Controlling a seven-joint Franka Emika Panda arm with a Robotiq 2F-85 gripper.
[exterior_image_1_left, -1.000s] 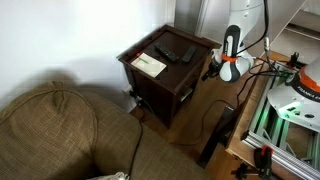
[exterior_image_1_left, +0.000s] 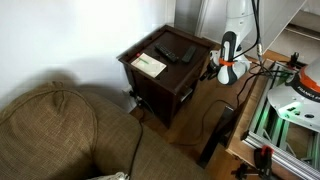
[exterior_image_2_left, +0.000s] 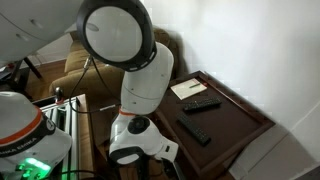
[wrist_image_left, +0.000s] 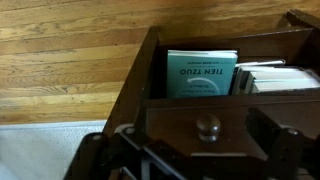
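Observation:
A dark brown cabinet (exterior_image_1_left: 172, 62) stands against the wall with its drawer pulled partly out. In the wrist view the open drawer (wrist_image_left: 158, 75) holds a teal book (wrist_image_left: 197, 83) and several pale books (wrist_image_left: 275, 79). A round metal knob (wrist_image_left: 208, 127) sits on the drawer's front. My gripper is open, its dark fingers (wrist_image_left: 268, 132) on either side of the knob, with no visible grip on it. From outside, the gripper (exterior_image_1_left: 208, 73) is low beside the cabinet's front; whether it touches the drawer cannot be made out.
On the cabinet top lie a sheet of paper (exterior_image_1_left: 149, 65) and two dark remotes (exterior_image_2_left: 202, 104). A brown couch (exterior_image_1_left: 60, 135) fills the left foreground. Wooden floor (wrist_image_left: 60, 60) lies beyond the drawer, with a pale rug (wrist_image_left: 40, 145) nearby.
The arm has shifted slightly toward the cabinet, its white wrist a little further left. The cabinet and the things on top look unmoved.

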